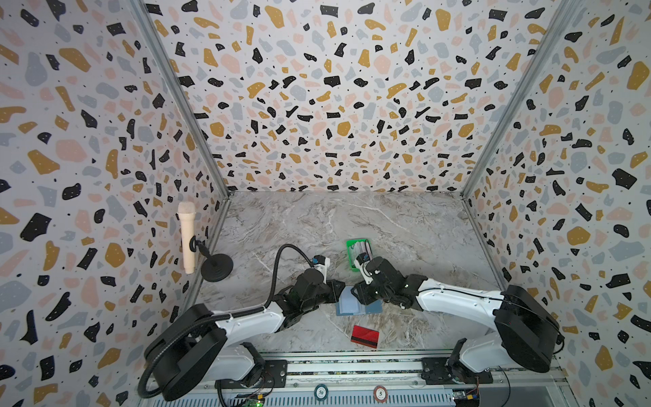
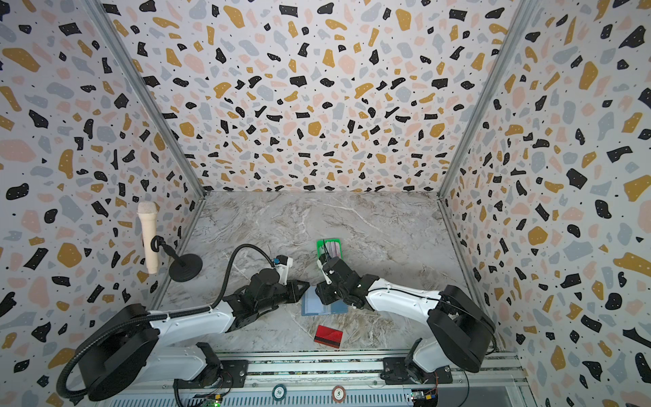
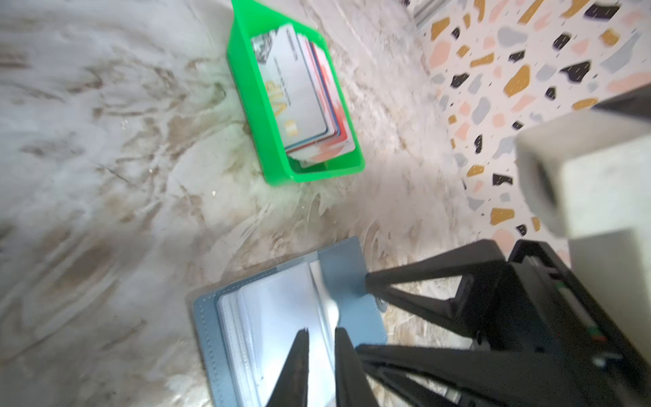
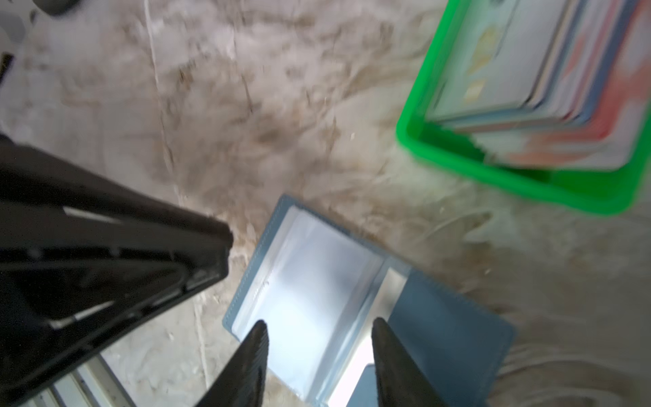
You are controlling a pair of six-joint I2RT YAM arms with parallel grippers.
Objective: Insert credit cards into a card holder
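Note:
The blue-grey card holder [image 1: 371, 308] lies unfolded on the table between my grippers, a white panel [image 4: 312, 291] on one half and plain blue on the other. In the left wrist view, my left gripper is over the white panel, its fingers a little apart and nothing visible between them. My right gripper hovers above the same holder with its fingers wider apart, empty. Behind stands a green tray [image 3: 274, 166] with several cards [image 3: 291, 88] leaning in it. A red card with a black stripe [image 1: 365, 336] lies near the front edge.
A microphone-like object [image 1: 187, 234] on a round black base [image 1: 217, 268] stands at the left. The two arms reach in close together over the holder. Bare marble table [image 1: 298, 217] extends behind the tray and to its right.

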